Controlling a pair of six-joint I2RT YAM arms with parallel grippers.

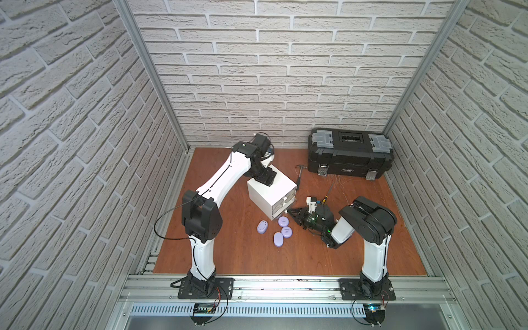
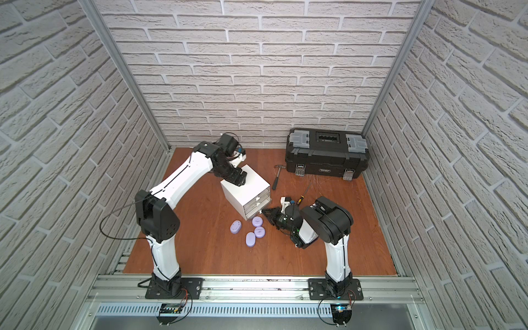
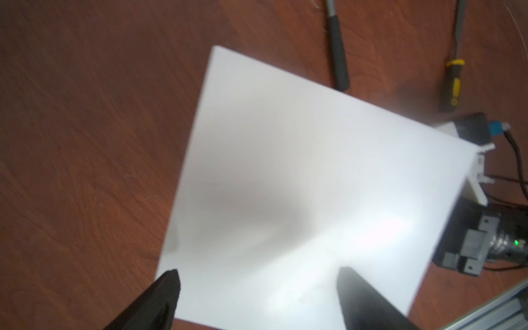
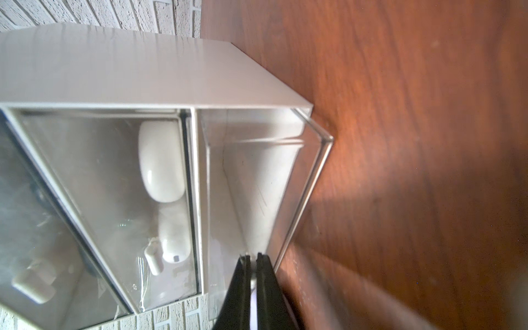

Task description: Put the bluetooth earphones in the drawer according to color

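Note:
Several lilac earphone cases, among them one on the left [image 1: 262, 226] and one at the front [image 1: 278, 239], lie on the table before the white drawer cabinet [image 1: 269, 189]. The case nearest the cabinet [image 1: 283, 221] sits close to its lowest drawer. My right gripper is at that clear bottom drawer [image 4: 299, 203], its fingers closed around the small knob. The drawer stands partly out, and its visible inside looks empty. White earphone pieces [image 4: 162, 160] show in the middle drawer. My left gripper hangs over the cabinet's top, fingers wide apart, nothing between them.
A hammer [image 1: 299, 177] lies behind the cabinet, and a yellow-black screwdriver [image 3: 453, 85] lies beyond the right gripper. The black toolbox [image 1: 349, 154] stands at the back right. The front left of the table is free.

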